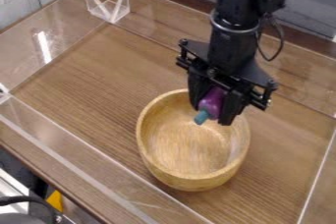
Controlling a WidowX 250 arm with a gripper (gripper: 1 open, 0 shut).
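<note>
My black gripper (217, 100) points down over the back part of a pale wooden bowl (192, 154). It is shut on a purple object (210, 106) with a teal tip, held at the bowl's back rim. The fingers partly hide the object, so its shape is unclear.
A wooden tray floor surrounds the bowl, with clear room at left and right. A clear wire-like stand (108, 2) is at the back left. Transparent walls edge the area, and a grey panel runs along the back.
</note>
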